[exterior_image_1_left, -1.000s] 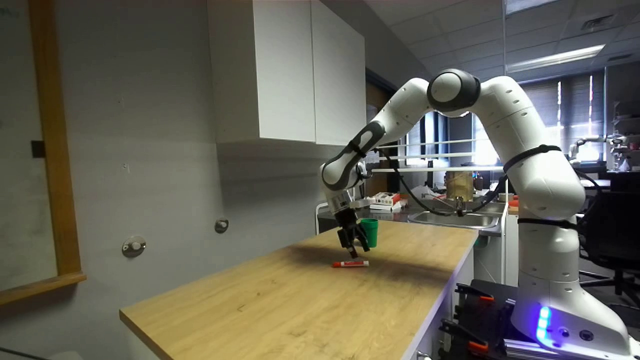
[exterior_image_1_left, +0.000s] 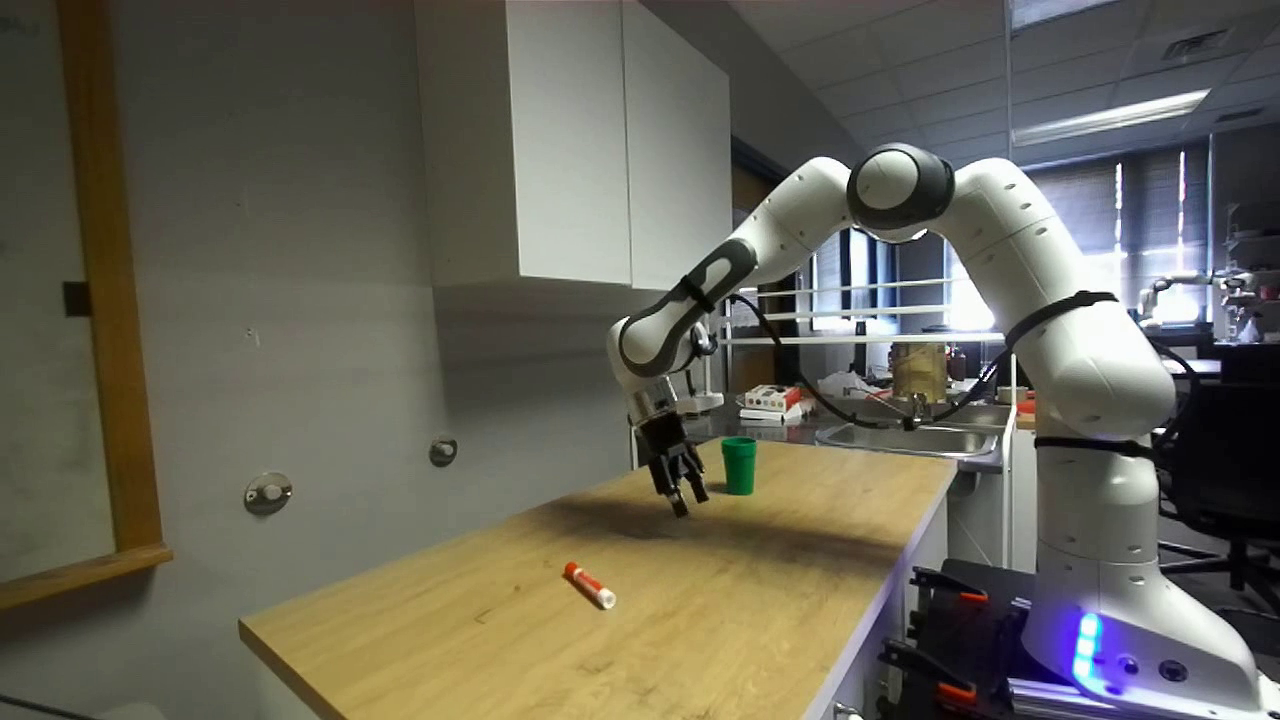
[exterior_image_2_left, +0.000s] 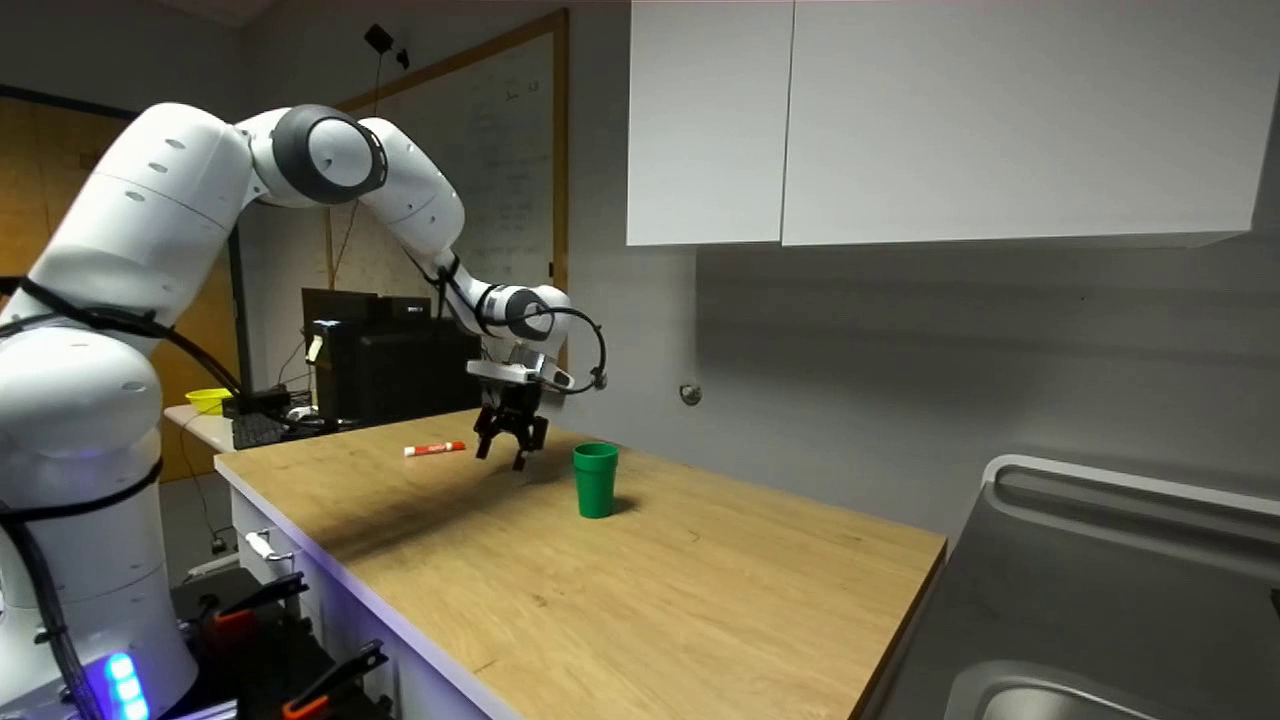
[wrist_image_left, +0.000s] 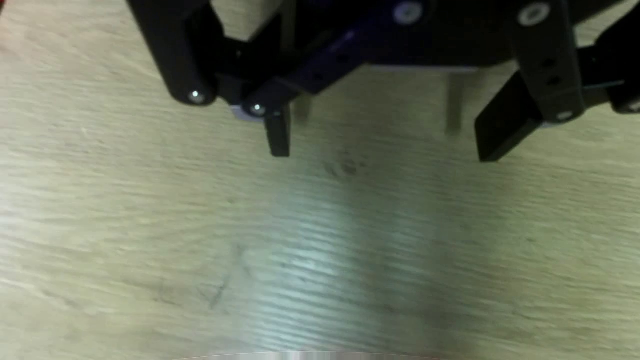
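Observation:
A red-and-white marker (exterior_image_1_left: 589, 586) lies on the wooden counter, toward its near left in exterior view 1; exterior view 2 shows the marker (exterior_image_2_left: 434, 449) left of the gripper. My gripper (exterior_image_1_left: 692, 504) hangs low over the counter, fingers pointing down, between the marker and a green cup. Upright and apart from the fingers stands the green cup (exterior_image_2_left: 595, 480). Seen from the wrist, the gripper is open, its fingertips wide apart with only bare wood between them.
The wooden counter (exterior_image_1_left: 480, 600) is mostly clear. A white wall cabinet (exterior_image_1_left: 570, 144) overhangs its back. Beyond the far end are a sink (exterior_image_1_left: 912, 439) and some small boxes (exterior_image_1_left: 771, 398).
The marker has moved from just beneath the gripper to the near left in exterior view 1 and turned. My gripper has shifted a little left, away from the cup, which stands where it was.

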